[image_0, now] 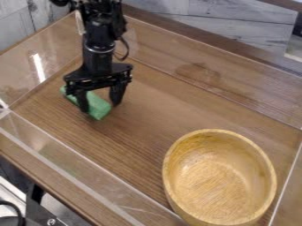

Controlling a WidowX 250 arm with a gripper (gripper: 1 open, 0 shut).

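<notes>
A green block point(97, 108) lies on the wooden surface at the left. The black gripper point(94, 88) is low over it, its fingers on either side of the block's upper part, partly hiding it. Whether the fingers touch it, I cannot tell. A large yellow bowl point(220, 177) stands at the lower right.
The wooden table point(177, 88) is clear in the middle and toward the back right. A pale wall point(248, 26) runs along the back, and a clear rim edges the left and front.
</notes>
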